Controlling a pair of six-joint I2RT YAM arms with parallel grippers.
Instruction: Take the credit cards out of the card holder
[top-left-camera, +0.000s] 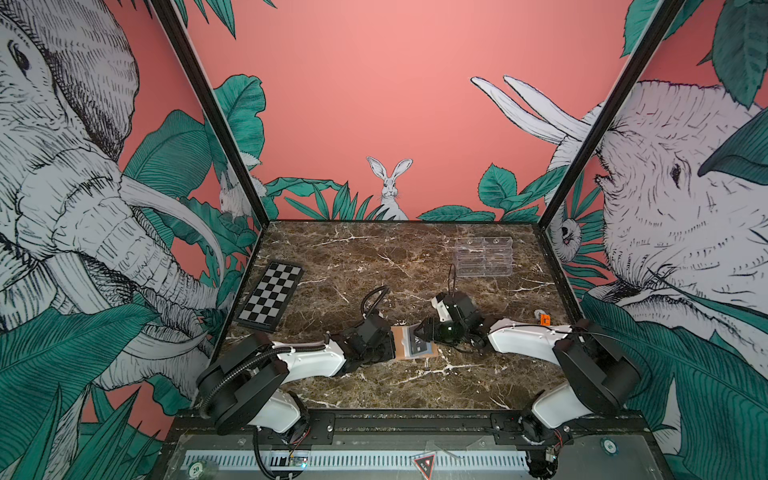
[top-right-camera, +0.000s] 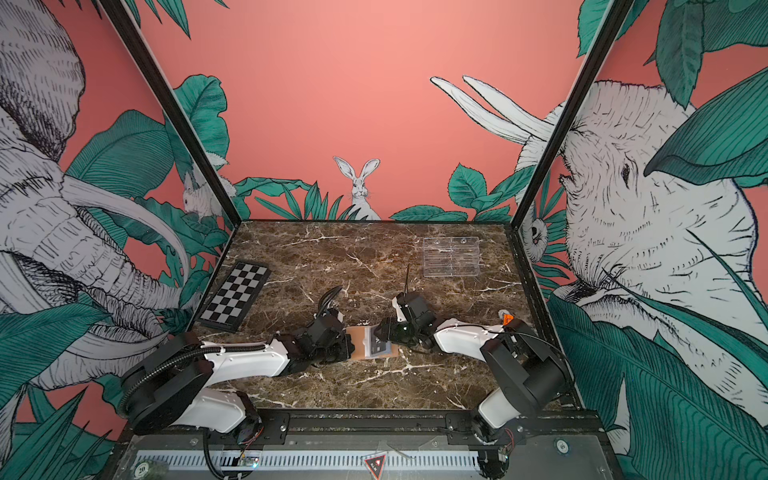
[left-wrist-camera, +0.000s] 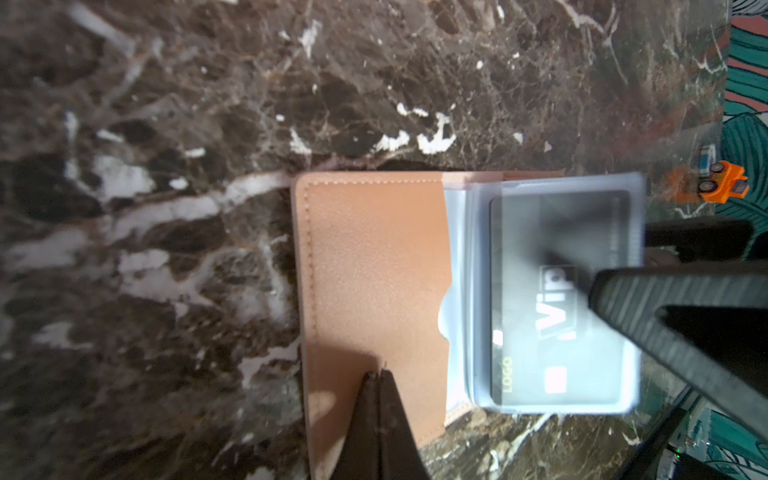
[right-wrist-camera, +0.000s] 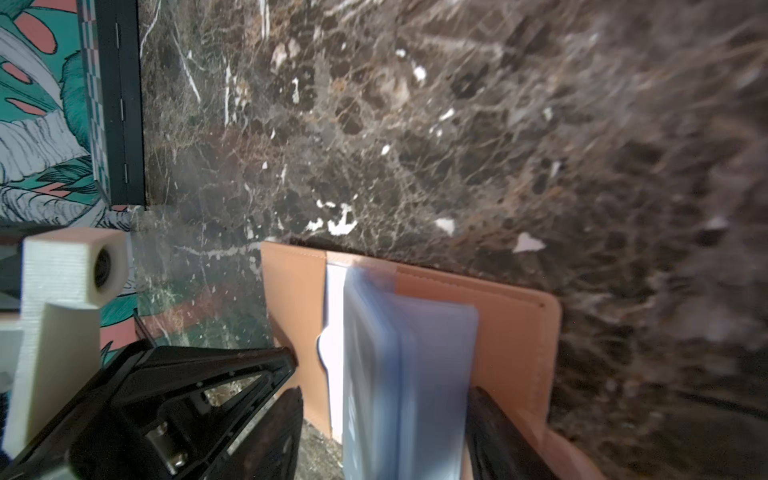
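The card holder lies spread on the table, its tan left cover (left-wrist-camera: 376, 256) flat and its clear plastic sleeves (right-wrist-camera: 436, 352) standing up somewhat near the middle. A dark card (left-wrist-camera: 520, 232) marked "Vip" shows inside a sleeve in the left wrist view. My left gripper is shut, with its tips over the tan cover; nothing shows between them. In the right wrist view, my right gripper is open, one finger on each side of the sleeves. Whether its fingers touch the plastic cannot be told.
A black-and-grey checkered board (top-left-camera: 272, 296) lies at the left, and a clear divided tray (top-left-camera: 484, 257) stands at the back right. A small orange toy (top-left-camera: 545, 319) is near the right edge. The back middle of the table is free.
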